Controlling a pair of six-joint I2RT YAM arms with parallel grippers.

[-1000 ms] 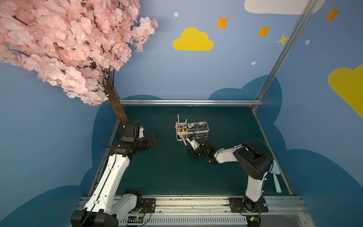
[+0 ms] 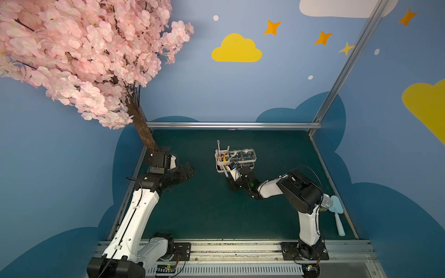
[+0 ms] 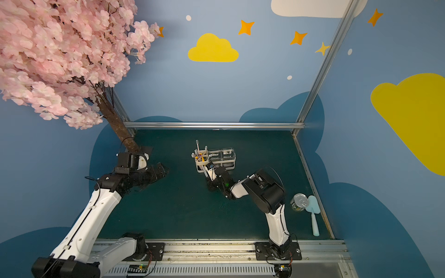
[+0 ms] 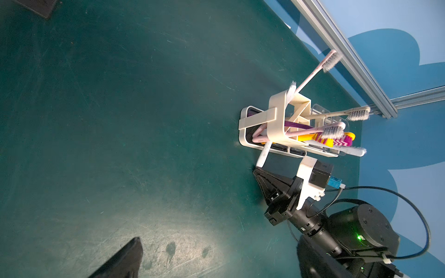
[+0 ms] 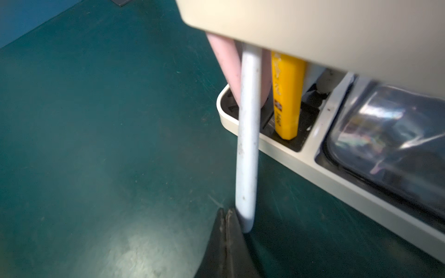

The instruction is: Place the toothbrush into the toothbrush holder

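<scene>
The white-framed toothbrush holder (image 4: 277, 118) stands near the middle of the table, several brushes upright or leaning in its end compartment. One white toothbrush (image 5: 248, 139) slants through it, its handle end sticking out past the base over the table. Right at that handle end is my right gripper, fingertips together, nothing seen between them; the handle lies beside or against them. A yellow handle (image 5: 288, 95) and pink handles rest inside the base. My left gripper is open and empty, well left of the holder.
Clear lidded compartments (image 2: 243, 154) make up the holder's right part. A can (image 3: 300, 202) and a light blue spatula (image 3: 313, 215) lie at the right edge. A blossom tree (image 2: 139, 121) rises at the back left. Free table surrounds the front.
The right arm has shifted left, bringing its gripper closer to the slanting handle's end. There my right gripper closed just beside the white toothbrush and didn't catch it. The left arm and the holder stay where they were.
</scene>
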